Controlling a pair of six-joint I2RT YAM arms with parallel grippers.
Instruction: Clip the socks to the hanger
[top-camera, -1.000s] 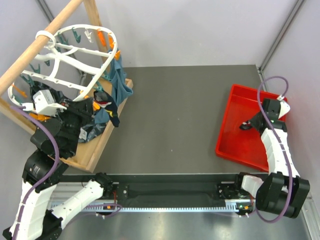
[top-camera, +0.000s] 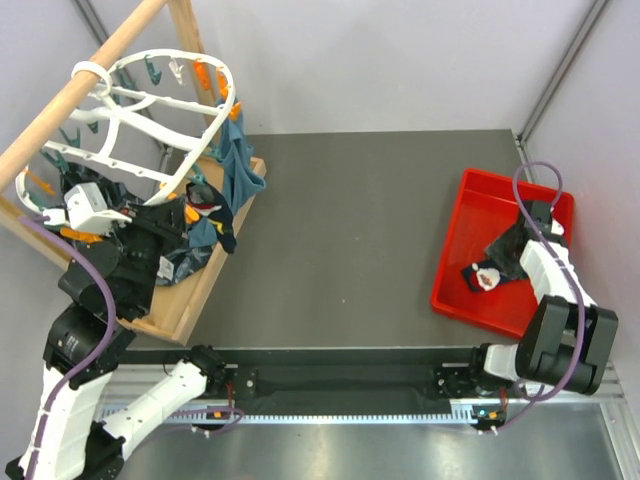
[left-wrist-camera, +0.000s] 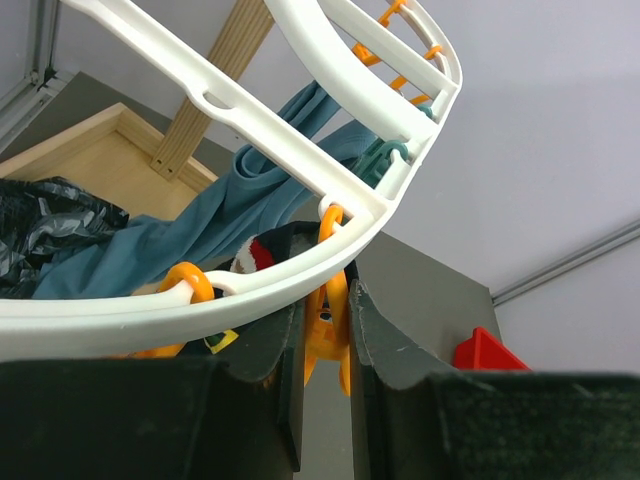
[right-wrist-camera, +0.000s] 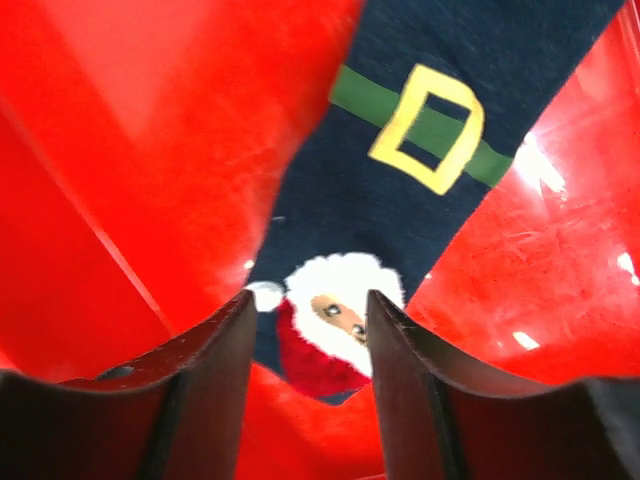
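Note:
A navy sock (right-wrist-camera: 345, 190) with a Santa face and a green belt lies flat in the red tray (top-camera: 455, 240). My right gripper is open over its Santa end, with nothing gripped. On the left is the white round hanger (top-camera: 135, 175), with orange and green clips along its rim. In the left wrist view an orange clip (left-wrist-camera: 328, 325) sits between the fingers of my left gripper, which is shut on it. Just behind this clip hangs a dark patterned sock (left-wrist-camera: 285, 242), partly hidden by the rim. A teal sock (top-camera: 237, 165) also hangs there.
The hanger is held on a wooden rod (top-camera: 80, 90) above a wooden base (top-camera: 195, 295). Crumpled black plastic (left-wrist-camera: 50, 235) lies on that base. Open grey table (top-camera: 340, 230) separates the stand from the tray. A wall rises close beside the tray's right side.
The navy sock, mostly hidden a second ago, now shows its Santa face in the tray. My right arm has shifted a little within the tray area. The left arm looks still.

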